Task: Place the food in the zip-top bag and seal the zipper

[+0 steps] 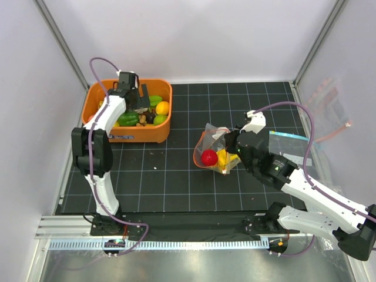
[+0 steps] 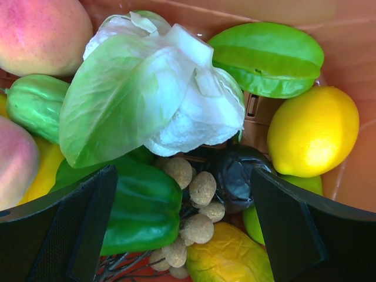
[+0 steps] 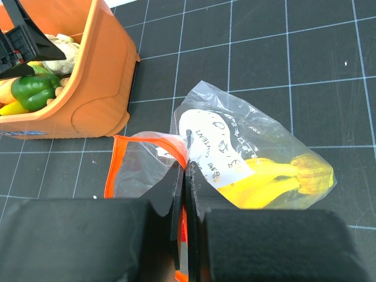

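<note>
My left gripper (image 1: 138,94) hangs open over the orange bin (image 1: 153,134). Beneath it in the left wrist view are a lettuce head (image 2: 153,88), green pepper (image 2: 141,205), starfruit (image 2: 264,59), lemon (image 2: 311,129), peaches (image 2: 41,35) and other produce. My right gripper is shut on the orange-edged rim of the zip top bag (image 3: 217,117). The bag lies on the tiled mat, holding yellow bananas (image 3: 264,182) and a red round item (image 1: 208,157).
A flat clear bag with a blue strip (image 1: 288,136) lies behind the right arm. The dark mat (image 1: 176,188) is clear between the bin and the open bag, and at the back.
</note>
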